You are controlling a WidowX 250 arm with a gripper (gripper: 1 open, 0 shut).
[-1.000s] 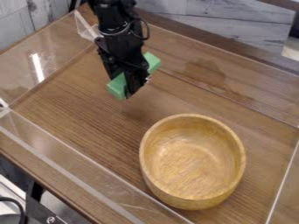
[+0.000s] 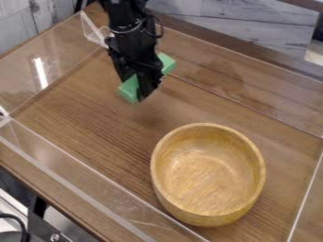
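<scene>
My black gripper (image 2: 136, 76) hangs from the top of the camera view over the back left of the wooden table, shut on a green object (image 2: 130, 89). The object is partly behind the fingers, and its green also shows to the upper right of them. Whether it touches the table is not clear.
A round yellow bowl (image 2: 209, 172) sits at the front right. The middle and right of the wooden table are otherwise clear. A black cable (image 2: 13, 227) lies at the lower left corner, and the table's edges show at left and right.
My gripper and the green object have moved slightly up in the view, toward the back. The bowl has not moved.
</scene>
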